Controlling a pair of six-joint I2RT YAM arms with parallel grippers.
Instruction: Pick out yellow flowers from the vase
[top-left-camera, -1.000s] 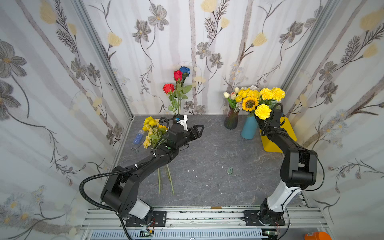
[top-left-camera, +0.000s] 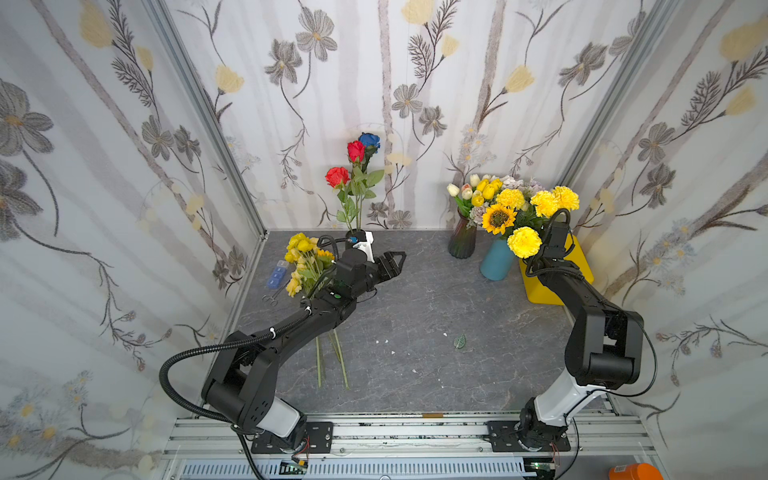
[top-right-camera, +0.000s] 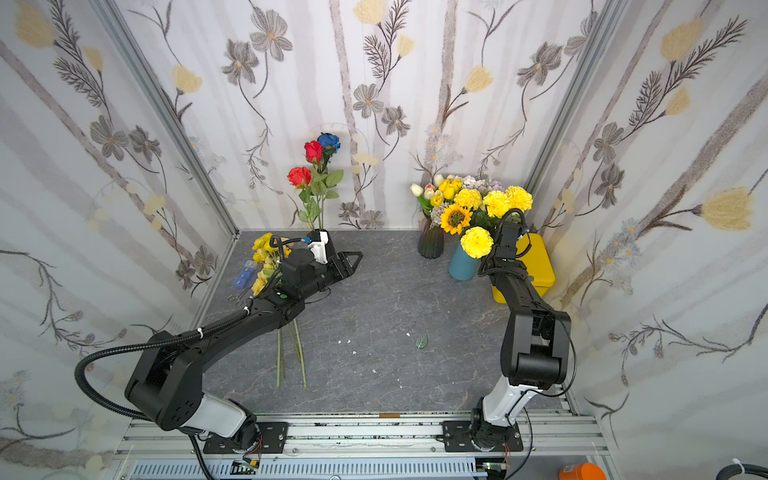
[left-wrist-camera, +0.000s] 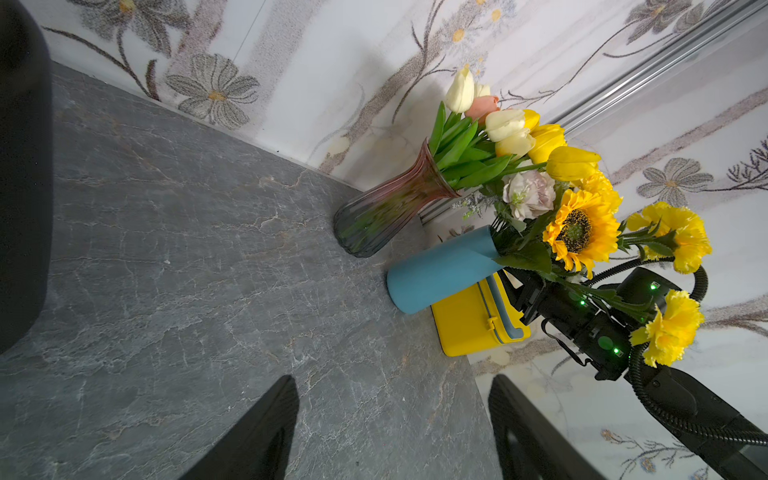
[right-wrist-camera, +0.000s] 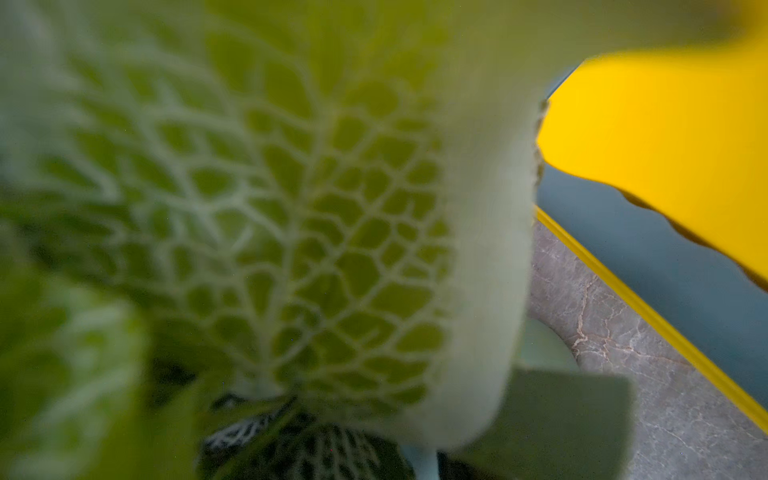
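Yellow flowers, among them a sunflower, fill the blue vase. Over its right side reaches my right gripper, shut on flower stems; leaves hide where exactly it grips and which stems. A green veined leaf covers most of the right wrist view. To its left stands a dark glass vase with white, pink and yellow tulips. On the left side, my left gripper is open above bare table, its two fingers apart and empty in the left wrist view.
Cut yellow flowers lie under the left arm. Behind that arm rise red and blue roses. A yellow box sits right of the blue vase. A loose leaf lies on the otherwise open table centre.
My right gripper has shifted slightly right, and some yellow flowers on the right of the bunch have swung right and a little lower along with it. The left arm looks still.
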